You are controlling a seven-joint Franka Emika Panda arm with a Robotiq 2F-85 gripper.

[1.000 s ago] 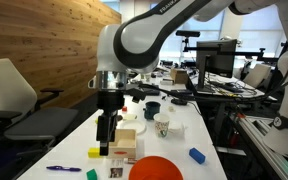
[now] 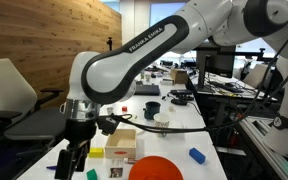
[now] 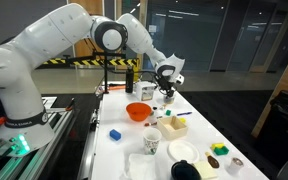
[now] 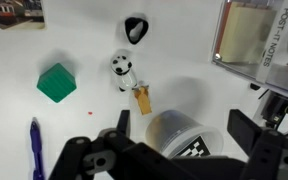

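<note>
In the wrist view, my gripper is open. A white rounded object with a black-and-white checkered patch (image 4: 191,147) shows in the gap between its fingers; whether they touch it, I cannot tell. Just beyond the fingertips lie a small orange piece (image 4: 142,98) and a white-and-black figure (image 4: 122,68). Farther up is a dark object with a pale centre (image 4: 136,30). To the left are a green cube (image 4: 56,83) and a blue pen (image 4: 37,150). Exterior view 1 has the gripper (image 2: 70,160) low at the left, near the green cube (image 2: 91,174).
A Post-it notes package (image 4: 246,35) is at the wrist view's upper right. An orange-red bowl (image 2: 156,170), tan box (image 2: 121,141), white mug (image 2: 161,120) and blue block (image 2: 197,156) occupy the table. Open tabletop surrounds the blue block.
In exterior view 1, my gripper has moved left and lower, away from in front of the tan box. The bowl and blue block have stayed put.
</note>
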